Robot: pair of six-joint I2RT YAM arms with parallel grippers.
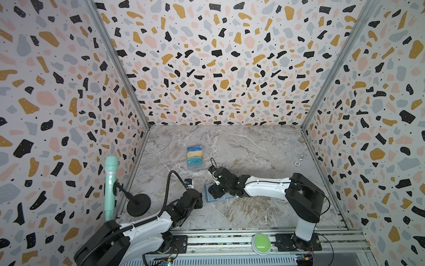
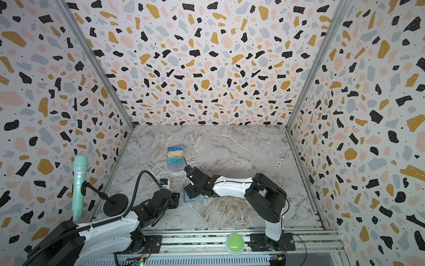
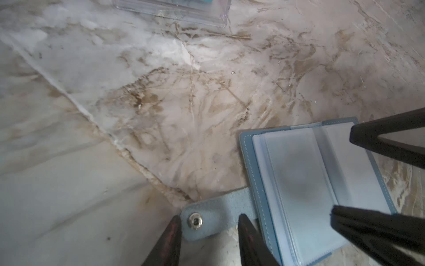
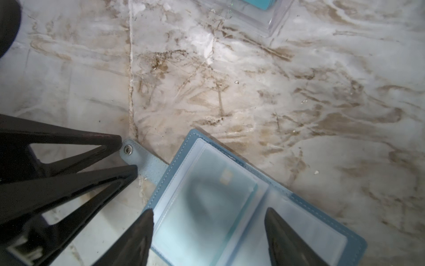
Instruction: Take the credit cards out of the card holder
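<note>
The blue card holder (image 4: 252, 165) lies spread open on the table, frosted pockets facing up, its snap strap (image 3: 221, 212) reaching left. In the right wrist view its left pocket (image 4: 208, 195) shows a teal tint and a small pale yellow patch; I cannot tell whether a card is inside. My right gripper hangs over the holder with its fingers apart and nothing between them. To the left of the holder, near the strap's snap, my left gripper is also open and empty.
A clear tray (image 3: 177, 15) with blue, yellow and teal cards (image 1: 194, 153) stands behind the holder. A microphone on a black-based stand (image 1: 138, 204) is at the left. Small round items (image 1: 297, 164) lie far right. The back middle of the table is free.
</note>
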